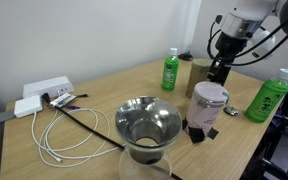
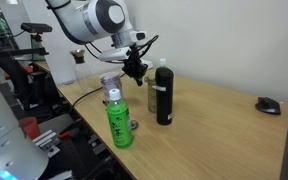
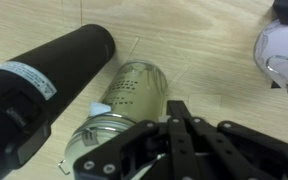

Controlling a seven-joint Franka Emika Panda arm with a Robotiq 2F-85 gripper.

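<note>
My gripper (image 1: pixel 220 70) hangs over the table between the pale canister (image 1: pixel 206 106) and the tan canister (image 1: pixel 198 74). In the wrist view its dark fingers (image 3: pixel 176 112) are shut, and nothing shows between them. Just left of their tips the tan canister (image 3: pixel 139 88), speckled and with a clasp and a glassy lid, is seen from above. The second exterior view has the gripper (image 2: pixel 138 76) above and behind the tan canister (image 2: pixel 152 100), near its top; whether they touch, I cannot tell.
A black bottle (image 2: pixel 165 96) stands close beside the tan canister. Green bottles stand at the back (image 1: pixel 171 70) and near the right edge (image 1: pixel 268 97). A silver bowl (image 1: pixel 148 122) and white cables (image 1: pixel 56 135) occupy the left. Much table lies free in the second exterior view.
</note>
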